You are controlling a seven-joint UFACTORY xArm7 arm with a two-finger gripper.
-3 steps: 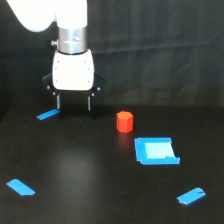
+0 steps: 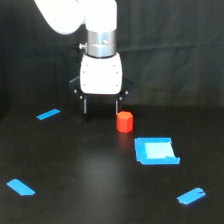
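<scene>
A small red block [image 2: 125,121], its outline six-sided from here, stands on the dark table. My white gripper [image 2: 101,104] points down a little to the left of the block and behind or above it. Its two thin black fingers are spread wide, with nothing between them. The right finger [image 2: 118,103] shows near the block's upper left; whether the two touch is hard to tell.
Right of the block and nearer the camera lies a white square edged in blue [image 2: 157,151]. Strips of blue tape lie at the far left [image 2: 48,114], front left [image 2: 20,187] and front right [image 2: 191,195]. The middle front of the table is bare.
From further left, my gripper has come across to the right, close to the red block. Its fingers remain apart. Block and blue-edged square have stayed in place.
</scene>
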